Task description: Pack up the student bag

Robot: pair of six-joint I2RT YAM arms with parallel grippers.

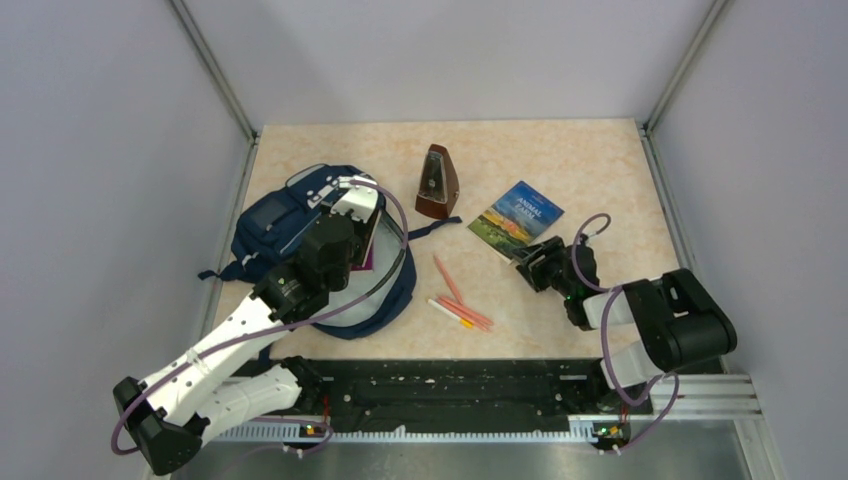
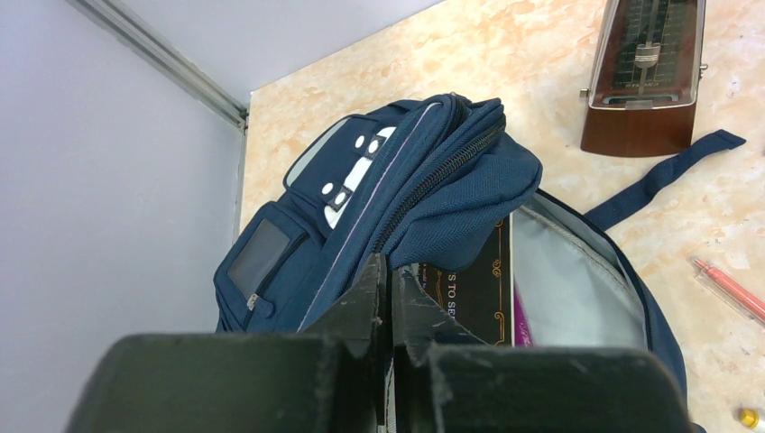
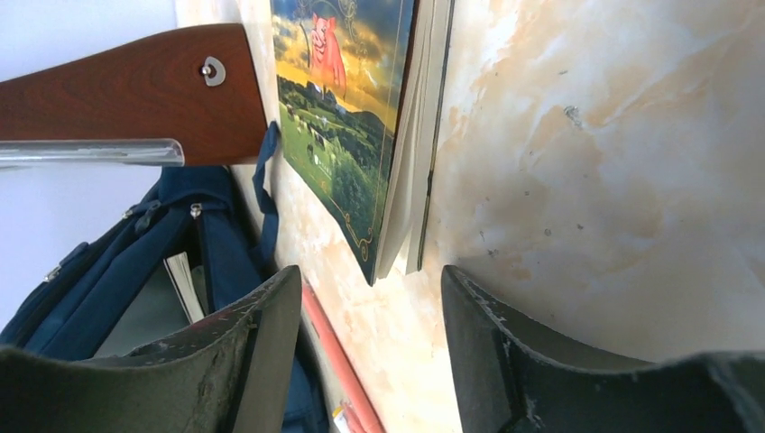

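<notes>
The navy backpack (image 1: 270,220) lies on its side, flap open, with a black book (image 2: 474,298) and a purple one inside. My left gripper is shut over it at the zipper flap, nothing clearly between its fingers. A thin Animal Farm book (image 1: 515,215) lies on the table. My right gripper stands part open, low at the book's near corner, its fingers either side of that corner and slightly short of it. Pink pens (image 1: 448,280) and a white-and-yellow marker (image 1: 445,310) lie between bag and right gripper.
A wooden metronome (image 1: 436,185) stands at the back middle, beside a bag strap. Grey walls bound the table on left, back and right. The back right of the table is clear.
</notes>
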